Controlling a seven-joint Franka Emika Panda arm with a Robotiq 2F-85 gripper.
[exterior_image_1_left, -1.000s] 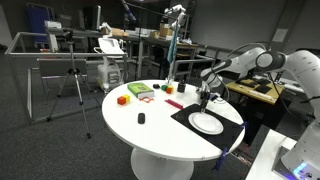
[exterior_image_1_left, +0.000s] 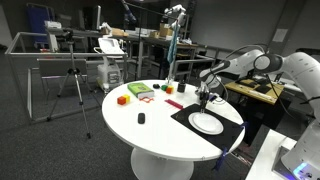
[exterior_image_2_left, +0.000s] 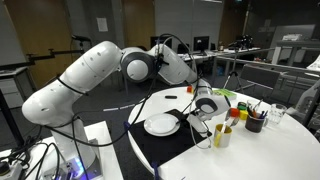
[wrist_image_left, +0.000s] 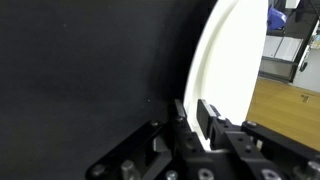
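Observation:
A white plate (exterior_image_1_left: 206, 123) lies on a black mat (exterior_image_1_left: 183, 118) on the round table. Over the plate's far edge in exterior view 1, my gripper (exterior_image_1_left: 204, 104) points down. In exterior view 2 the plate (exterior_image_2_left: 162, 124) sits left of the gripper. The wrist view shows the plate's rim (wrist_image_left: 192, 85) running up between the two fingertips of my gripper, which stand a small way apart. Whether either finger touches the rim, I cannot tell.
A yellow cup (exterior_image_2_left: 222, 135) with utensils stands near the arm, with a dark holder of pens (exterior_image_2_left: 256, 121) behind it. A green box (exterior_image_1_left: 140, 88), small blocks (exterior_image_1_left: 123, 100) and a dark object (exterior_image_1_left: 141, 118) lie elsewhere. The table's near left is clear.
Plate and mat have not moved. The arm stays at the plate's edge, with no clear shift visible.

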